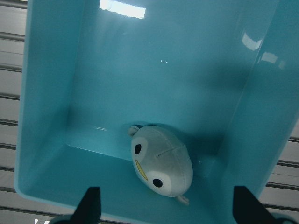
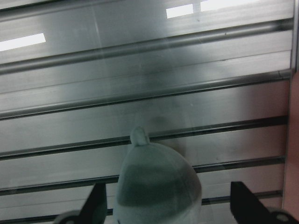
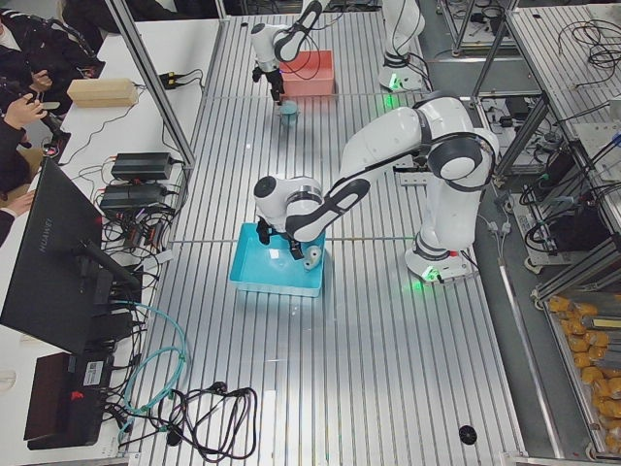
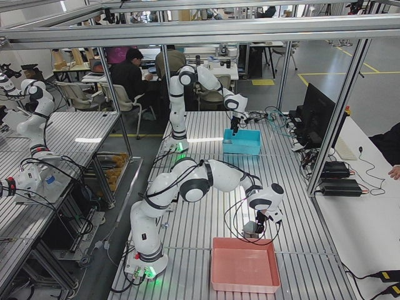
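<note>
A pale plush toy with a face (image 1: 161, 158) lies in the blue bin (image 3: 277, 283). My left gripper is above that bin, open, with nothing between its fingers and the toy just ahead of them. A teal-grey soft toy (image 2: 156, 186) lies on the slatted table beside the pink bin (image 4: 244, 265). My right gripper is open over this toy, which sits between and below its fingers; whether they touch it cannot be told.
A monitor (image 3: 68, 262), black boxes and cables line the left side in the camera left view. The slatted table (image 3: 340, 379) has bare room around the bins. Metal frame posts stand along its edges.
</note>
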